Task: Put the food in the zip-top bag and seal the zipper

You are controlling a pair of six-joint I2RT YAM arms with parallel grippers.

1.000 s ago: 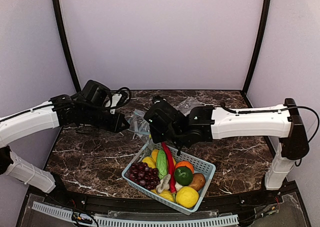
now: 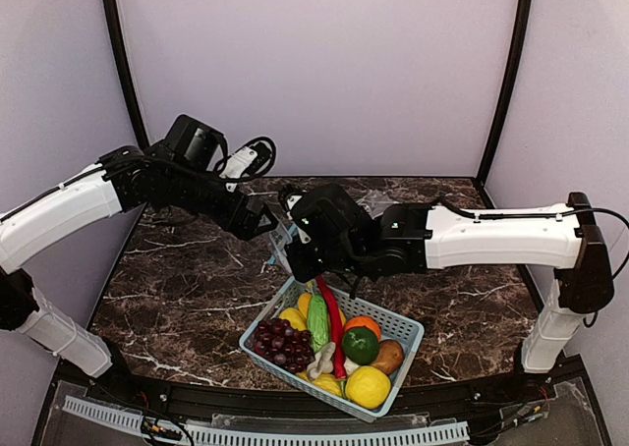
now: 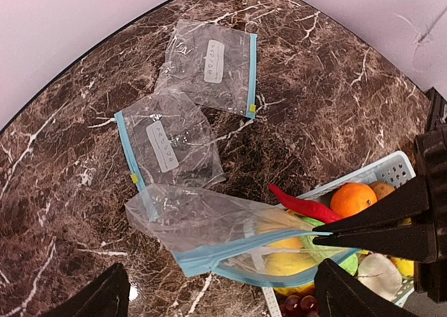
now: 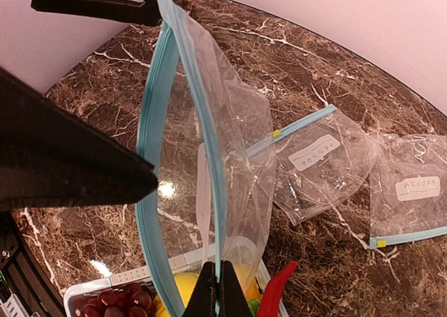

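Observation:
A clear zip top bag (image 3: 209, 216) with a blue zipper strip hangs with its mouth spread apart. My right gripper is shut on one end of the bag's blue rim, above the basket's far left corner. My left gripper (image 2: 257, 228) stands open by the bag's other end, its two fingers wide apart with the free end of the rim between them in the left wrist view. I cannot tell whether either left finger touches the bag. Grapes (image 2: 282, 346), a red pepper (image 2: 331, 318), an orange (image 2: 363, 325) and other food lie in the basket.
The pale blue basket (image 2: 405, 328) stands at the table's front. Two flat zip bags, one nearer (image 3: 174, 139) and one farther (image 3: 206, 62), lie on the dark marbled table behind. Open table lies to the left and right of the basket.
My left gripper has moved right, closer to the bag and the right gripper. The right gripper has shifted slightly left. The bag now looks narrower from above.

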